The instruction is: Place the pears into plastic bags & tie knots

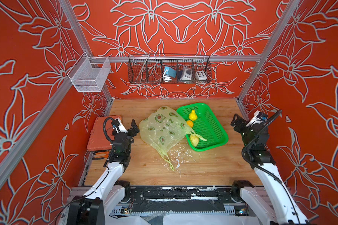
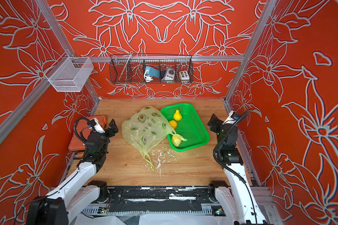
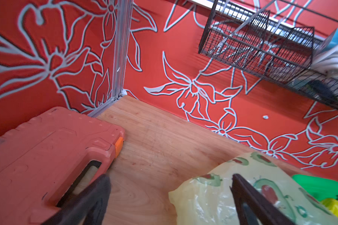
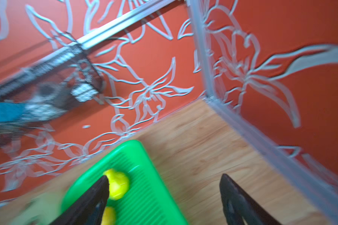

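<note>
A translucent yellow-green bag with avocado prints [image 1: 159,127] lies on the table. Its right handle loops over the rim of the green basket [image 1: 217,133]. Inside the basket, a yellow pear [image 1: 192,115] stands at the back, and a paler yellow pear [image 2: 176,141] sits near the front with bag handle across its top. My left gripper is held open left of the bag, nothing between its fingers. Right of the basket, my right gripper has its fingers apart and empty; its wrist view is blurred.
An orange fruit [image 2: 172,124] is in the basket by the bag. A red case [image 3: 52,150] lies at the left, orange-handled pliers [image 1: 100,154] in front of it. White scraps litter the front middle. Wire baskets [image 1: 169,69] hang on the back wall.
</note>
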